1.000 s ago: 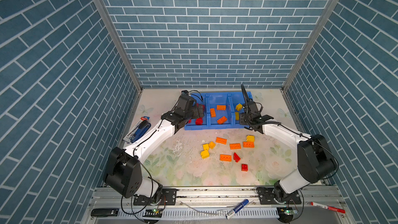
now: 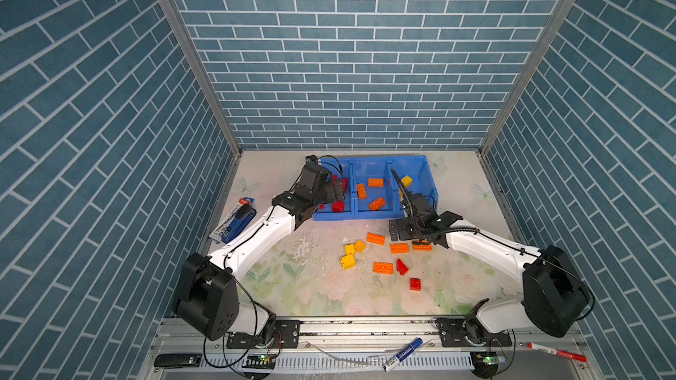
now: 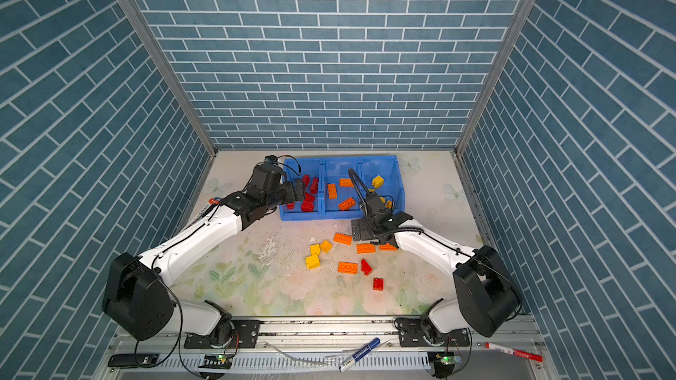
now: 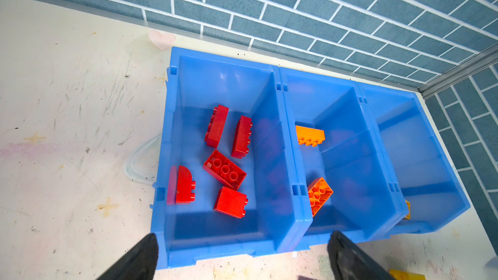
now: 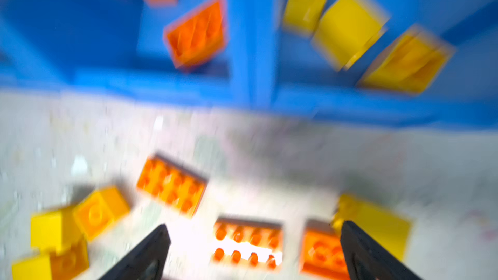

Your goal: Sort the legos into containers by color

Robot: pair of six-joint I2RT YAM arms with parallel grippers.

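Three blue bins hold red bricks [image 4: 229, 202] on the left, orange bricks [image 4: 310, 134] in the middle, yellow bricks [image 5: 349, 27] on the right. My left gripper hangs open over the red bin. My right gripper is open above the loose bricks in front of the bins, empty: orange bricks [image 5: 171, 184] and a yellow brick [image 5: 378, 223] lie beneath it. More yellow bricks [image 2: 348, 261] lie at centre left, and two red bricks [image 2: 414, 283] lie nearer the front.
The bins' front wall [image 5: 311, 103] borders the loose bricks. A blue and black tool and a flat packet [image 2: 239, 223] lie at the table's left edge. The table's left middle and far right are mostly clear.
My right gripper has come down and toward the front, from over the yellow bin to over the loose bricks. The left arm is nearly unchanged.
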